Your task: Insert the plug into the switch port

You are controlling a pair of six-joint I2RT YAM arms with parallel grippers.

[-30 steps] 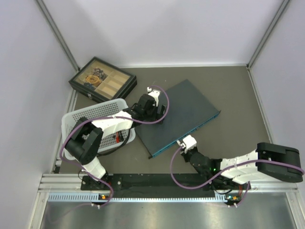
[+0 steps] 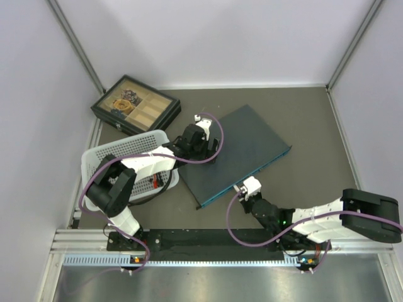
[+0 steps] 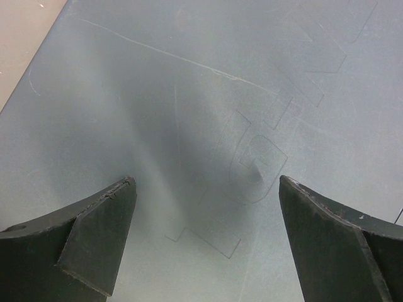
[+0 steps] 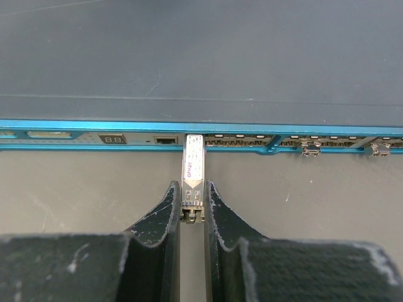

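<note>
In the right wrist view a slim silver plug with a white label points at the switch's blue-edged front. Its far end overlaps that edge, just left of a row of metal ports; whether any of it is inside a port cannot be told. My right gripper is shut on the plug's near end. The dark, flat switch lies slantwise on the table. Over its left part, my left gripper stands open; in the left wrist view only scratched dark casing shows between the fingers.
Two small metal modules protrude from the ports further right. A white basket stands left of the switch under the left arm, and a compartmented box lies behind it. Table right of the switch is bare.
The right arm has shifted very slightly, its elbow a little lower and to the right in the top view. My left arm and the switch have stayed put.
</note>
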